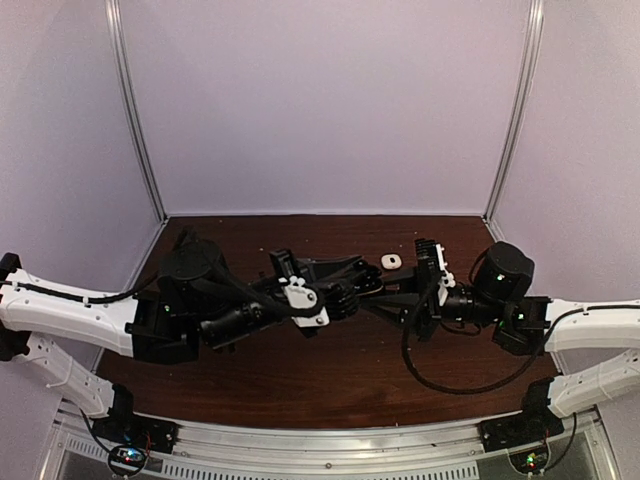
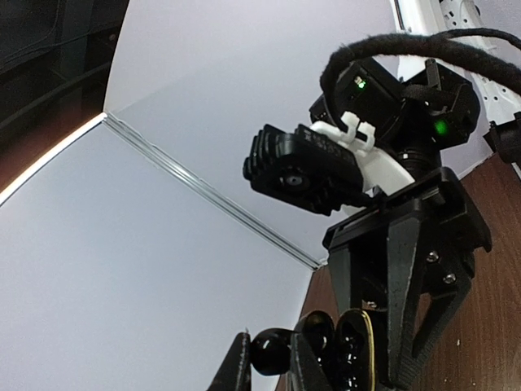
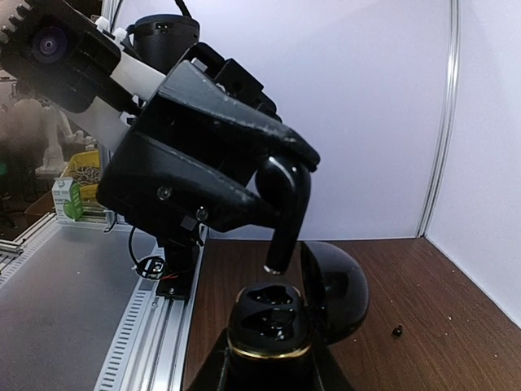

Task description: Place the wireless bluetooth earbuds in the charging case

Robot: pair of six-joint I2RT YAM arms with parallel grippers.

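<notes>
A glossy black earbud [image 2: 271,352] is pinched in my left gripper [image 1: 362,277], its round head showing between the fingertips. My right gripper [image 1: 377,296] is shut on the black charging case [image 3: 269,322], which has a gold line round it. The case's lid [image 3: 335,291] stands open, and the glossy hollows inside face up. In the right wrist view the earbud's stem [image 3: 282,248] points down just above the case, with a small gap visible below its tip. From the top, the left fingers hide most of the case.
Behind the grippers a small white piece with a dark centre [image 1: 391,261] lies on the brown table [image 1: 330,375]. In the right wrist view a small black object [image 3: 397,331] rests on the table. The front of the table is clear.
</notes>
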